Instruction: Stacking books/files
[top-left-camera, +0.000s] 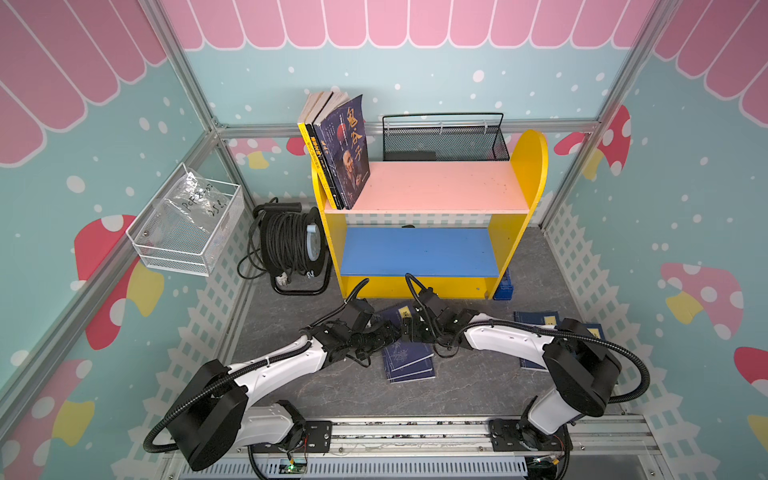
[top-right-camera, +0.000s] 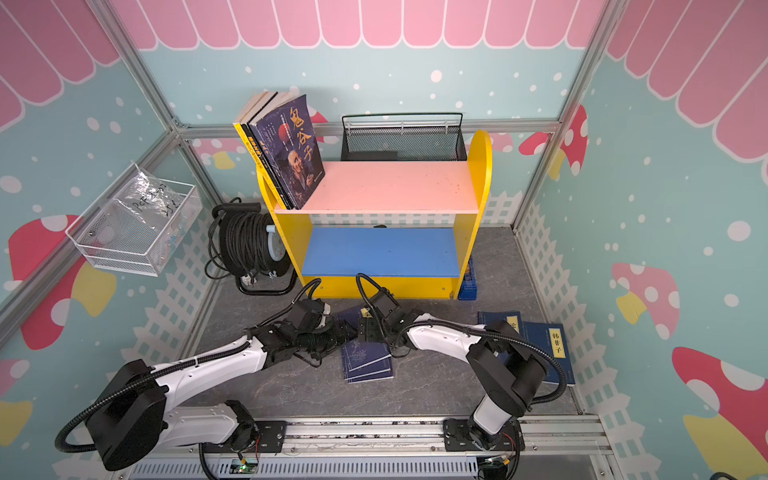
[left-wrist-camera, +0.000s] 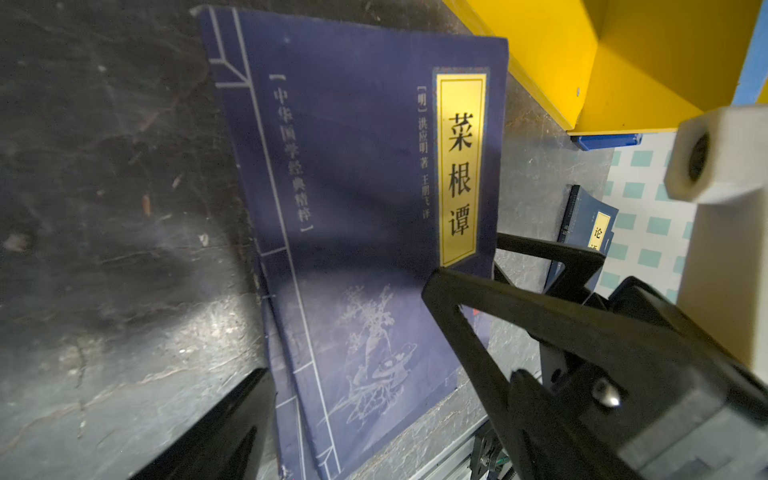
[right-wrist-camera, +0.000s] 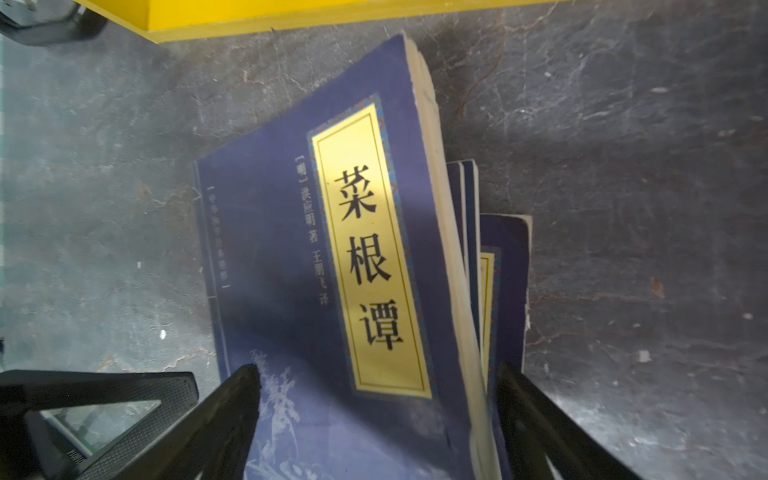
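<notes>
A stack of dark blue books (top-left-camera: 409, 358) lies on the floor in front of the shelf, its edges slightly staggered. The top book (right-wrist-camera: 280, 216) has a yellow title label; in the right wrist view thinner books (right-wrist-camera: 505, 296) stick out beneath its right edge. My left gripper is open at the left side of this stack, its fingers spread wide across the view. Open too, my right gripper hangs over the stack, one finger by the top book's right edge and the other over its cover. Neither visibly grips a book.
A yellow shelf with a pink top board (top-left-camera: 440, 184) and blue lower board (top-left-camera: 416, 249) stands behind. Several books (top-right-camera: 292, 152) lean at its top left. More blue books (top-right-camera: 552, 344) lie right, partly behind my right arm. Both grippers sit very close together.
</notes>
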